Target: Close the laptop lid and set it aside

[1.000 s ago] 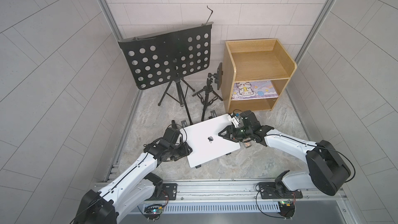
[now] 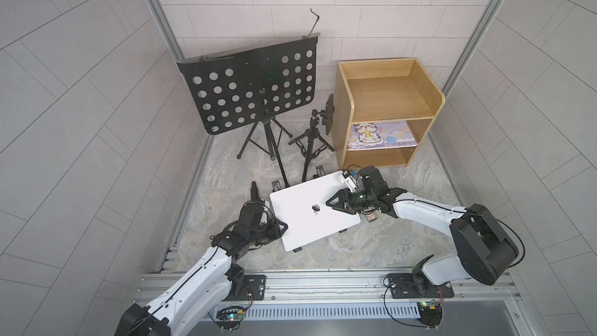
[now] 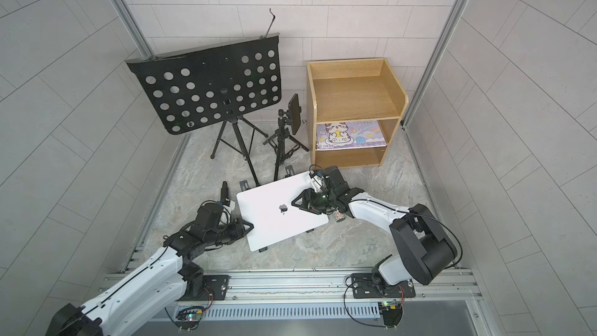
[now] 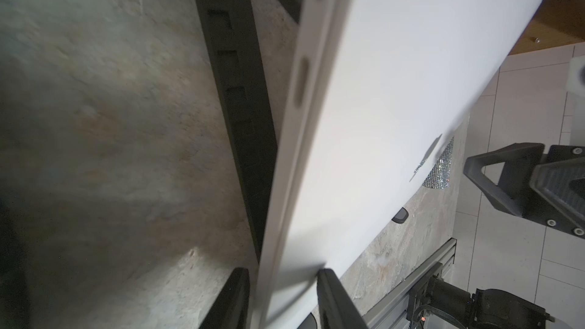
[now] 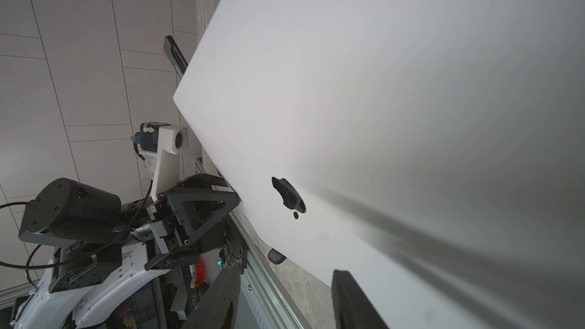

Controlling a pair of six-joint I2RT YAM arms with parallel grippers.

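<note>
The laptop (image 2: pixel 304 221) lies with its white lid facing up, the dark logo near the middle, and appears closed. It rests on a black stand, whose ribbed bar (image 4: pixel 234 91) runs beneath it in the left wrist view. At the laptop's left end, my left gripper is part open. The laptop's thin edge, with its port slots, passes between the fingers, a gap showing on the left; contact cannot be told. My right gripper is part open, its tips above the right half of the lid, with nothing gripped.
Behind the laptop stand a black music stand (image 2: pixel 255 87) and a small tripod (image 2: pixel 309 143). A wooden shelf (image 2: pixel 388 96) at the back right has a cartoon-printed mat (image 2: pixel 382 135) on its lower level. A glittery cup (image 4: pixel 438 167) stands close to the laptop's right end.
My left gripper's wrist has shifted slightly left and tilted at the laptop's left end. The right gripper has edged a little left over the lid. The laptop has not moved visibly.
</note>
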